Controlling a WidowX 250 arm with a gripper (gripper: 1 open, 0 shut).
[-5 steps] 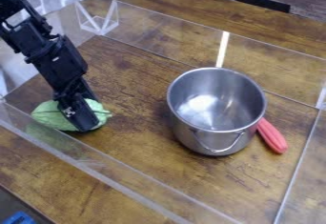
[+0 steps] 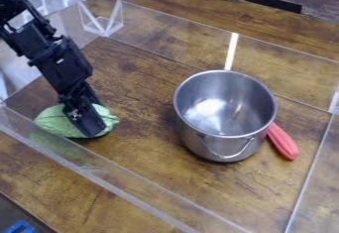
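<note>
My black gripper (image 2: 85, 120) reaches down from the upper left onto a pale green object (image 2: 56, 124), like a leafy vegetable or bundled cloth, lying on the wooden table at the left. Its fingers are shut on that green object, which stays on the tabletop, partly hidden by the fingers.
A steel pot (image 2: 224, 115) stands right of centre, with a red object (image 2: 283, 141) beside it on the right. Clear plastic walls border the work area. A blue item (image 2: 16, 225) shows at the bottom left corner. The wood (image 2: 159, 177) between gripper and pot is clear.
</note>
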